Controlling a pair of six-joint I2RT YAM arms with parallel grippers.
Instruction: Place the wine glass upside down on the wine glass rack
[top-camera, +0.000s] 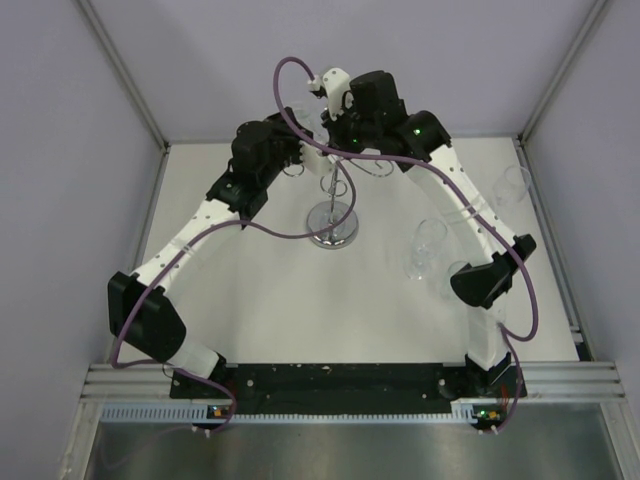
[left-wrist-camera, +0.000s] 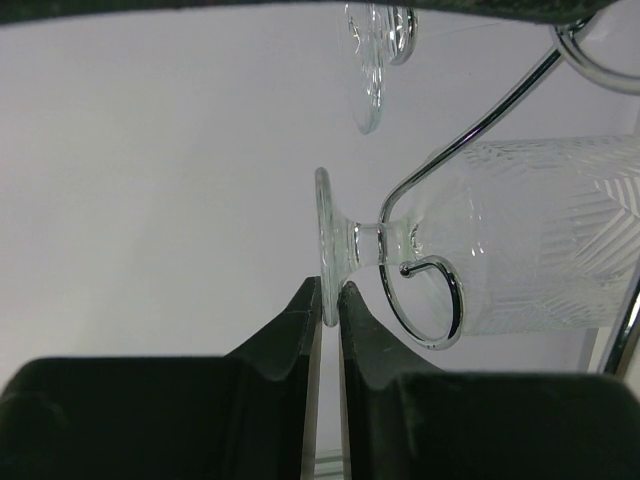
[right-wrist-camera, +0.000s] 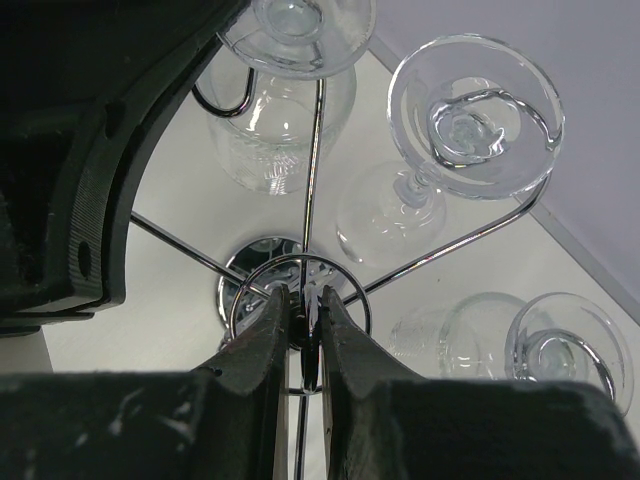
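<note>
The clear wine glass (left-wrist-camera: 545, 235) hangs by its stem in a curled hook (left-wrist-camera: 455, 290) of the metal rack, its foot (left-wrist-camera: 325, 235) clear of the wire and its bowl on the other side. My left gripper has its fingertips either side of the foot's rim, with a narrow gap between them. Whether both press on the glass is unclear. In the right wrist view that glass's bowl (right-wrist-camera: 275, 150) shows below its foot. My right gripper is shut on the rack's upright top ring (right-wrist-camera: 345, 285); the rack's round base (top-camera: 332, 225) rests on the table.
Other clear glasses (right-wrist-camera: 475, 110) are right of the post in the right wrist view. Several glasses (top-camera: 425, 248) stand on the table's right half. My two arms meet close together over the rack. The front left of the table (top-camera: 270, 310) is bare.
</note>
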